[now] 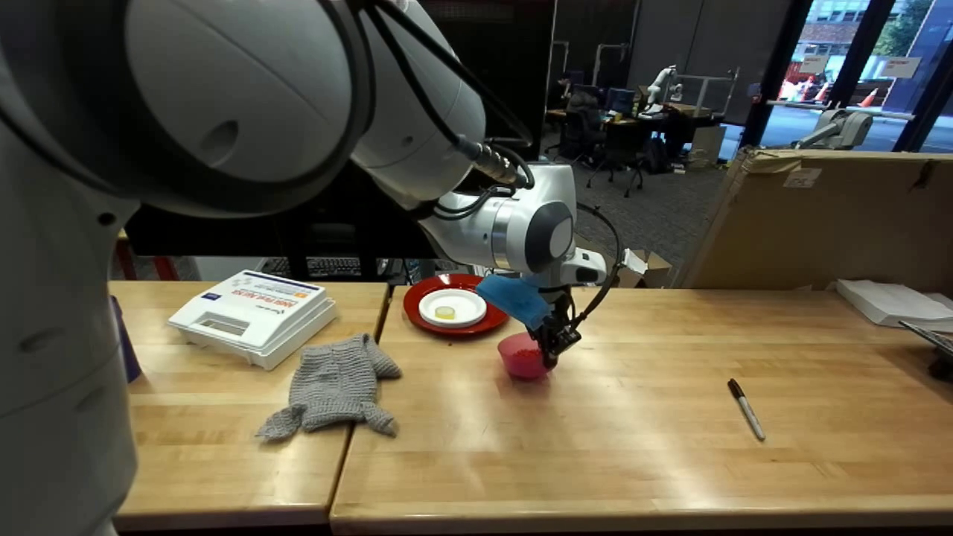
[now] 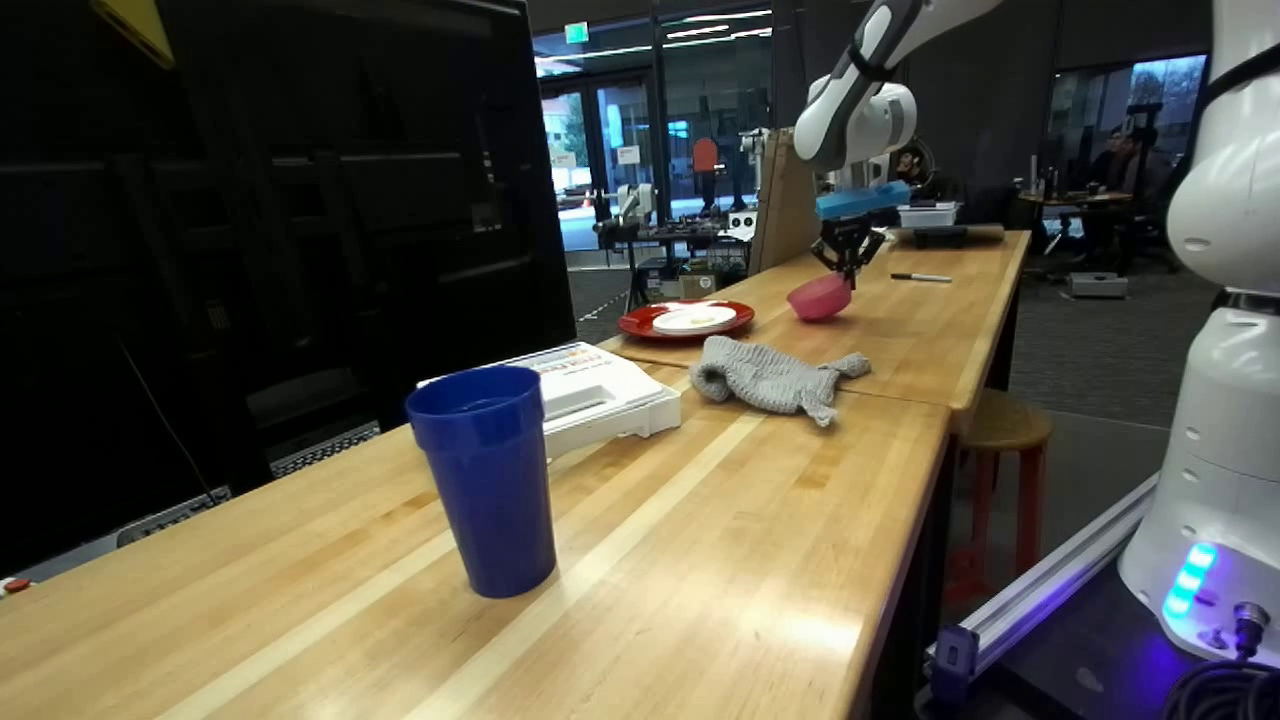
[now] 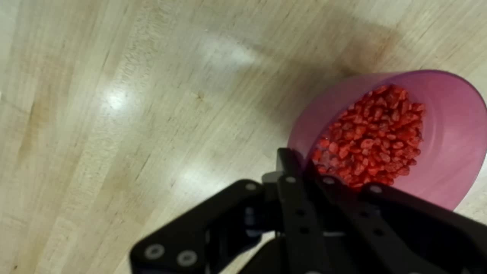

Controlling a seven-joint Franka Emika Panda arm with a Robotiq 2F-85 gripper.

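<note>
A translucent pink bowl point(image 3: 449, 150) holds many small red pieces point(image 3: 374, 141), heaped toward the gripper side. My gripper is shut on the bowl's rim, one finger outside the wall and the other inside. In exterior view 1 the bowl point(image 1: 523, 356) hangs tilted below the gripper point(image 1: 552, 353), right of the red plate. From the other side, exterior view 2 also shows the bowl point(image 2: 819, 298) tipped, with the gripper point(image 2: 849, 270) at its upper right edge. How far its base is off the table is hard to tell.
A white plate point(image 1: 471, 308) with a small yellowish item point(image 1: 444, 313) rests on a red plate point(image 1: 417, 313). Nearby lie a grey knitted cloth point(image 1: 335, 384), a white case point(image 1: 255, 308) and a marker point(image 1: 747, 410). A blue cup point(image 2: 489, 492) stands on the near table. The right tabletop is mostly clear.
</note>
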